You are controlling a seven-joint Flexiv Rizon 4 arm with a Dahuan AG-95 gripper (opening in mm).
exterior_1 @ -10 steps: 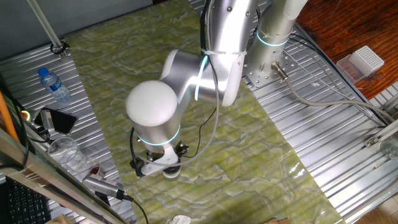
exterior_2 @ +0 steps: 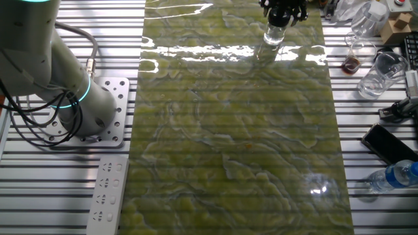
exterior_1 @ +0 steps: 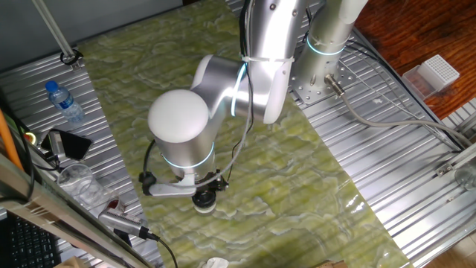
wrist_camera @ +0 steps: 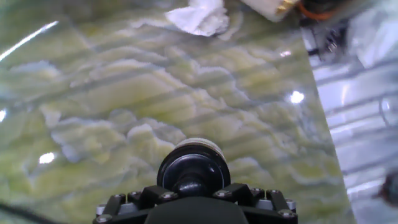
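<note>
A small clear glass container with a black top [wrist_camera: 193,168] is below my gripper, its clear lower part [exterior_2: 274,35] showing under the black fingers in exterior view 2. My gripper is shut on the black top, with a finger at either side of it in the wrist view. In exterior view 1 the gripper [exterior_1: 204,192] hangs over the green marbled mat [exterior_1: 297,197], below the silver-white wrist. Whether the container's base touches the mat I cannot tell.
Crumpled white tissue [wrist_camera: 202,17] lies on the mat. Beyond the mat's edge are clear glasses [exterior_2: 382,75], a black phone [exterior_2: 390,143] and a water bottle [exterior_2: 394,176]. A power strip [exterior_2: 108,196] lies near the arm's base. Most of the mat is bare.
My wrist has turned, swinging its white bracket and cable up and to the left in exterior view 1. The black-topped container stays almost in the same place beneath it.
</note>
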